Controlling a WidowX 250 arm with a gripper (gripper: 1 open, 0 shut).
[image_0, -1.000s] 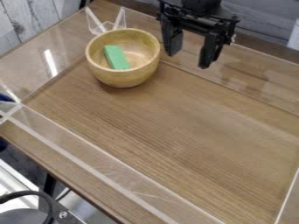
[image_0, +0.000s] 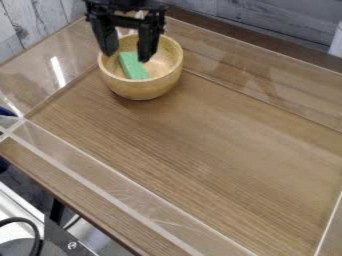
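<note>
My gripper (image_0: 127, 38) is at the top left, dark and open, its fingers pointing down over a round wooden bowl (image_0: 148, 89). Inside the bowl a green block (image_0: 132, 67) lies tilted, just below the gripper. Whether the fingers touch the block or the bowl I cannot tell.
The wooden tabletop (image_0: 201, 170) is clear to the right and in front. A grey-white wall runs along the back. Cables lie at the bottom left corner.
The gripper has moved left from the middle right of the table to above the bowl. The bowl and block show no clear change in their place.
</note>
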